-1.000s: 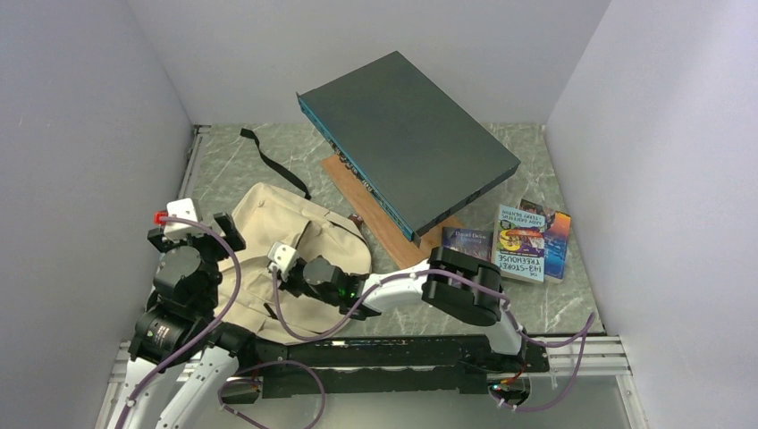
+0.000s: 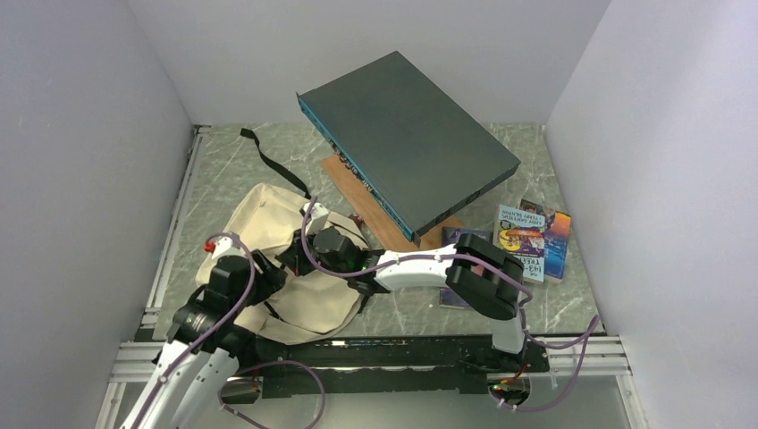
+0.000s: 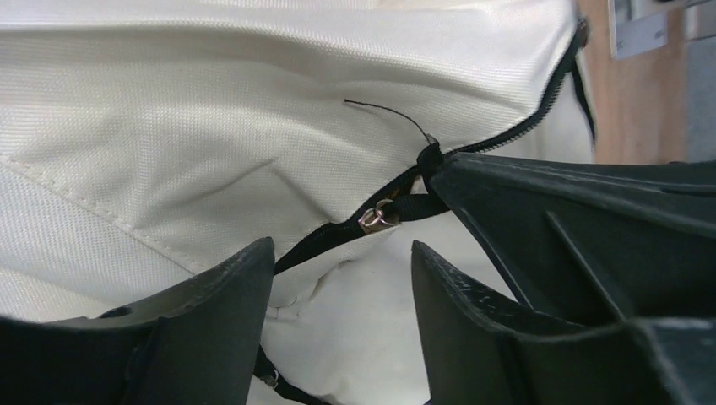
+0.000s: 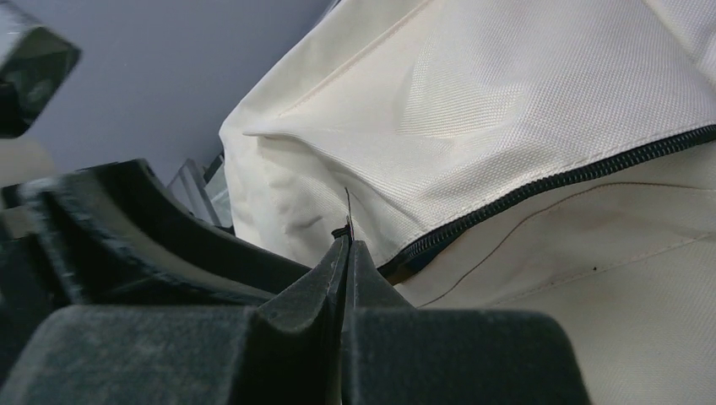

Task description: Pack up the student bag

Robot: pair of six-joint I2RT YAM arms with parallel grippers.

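The cream bag (image 2: 308,299) lies on the table at the left, its black zipper (image 4: 540,187) running across the cloth. In the left wrist view a metal zipper slider (image 3: 376,218) shows, with a black pull strap (image 3: 414,207) leading from it to my right gripper. That gripper is shut on the strap; its end and a loose thread stick out past the fingertips. My left gripper is open just above the bag, facing the slider, with its fingers apart and nothing held between them. In the top view both grippers stand close together over the bag.
Several books lie at the right, including a treehouse book (image 2: 520,241), an orange-blue book (image 2: 556,241) and a dark blue one (image 2: 456,297) partly under the right arm. A large dark panel (image 2: 407,138) overhangs a wooden board (image 2: 371,206). A black strap (image 2: 277,165) trails behind the bag.
My left gripper has come right and down toward the right gripper. The right gripper has shifted up and to the right over the bag, and the right arm has uncovered the lower part of the dark blue book.
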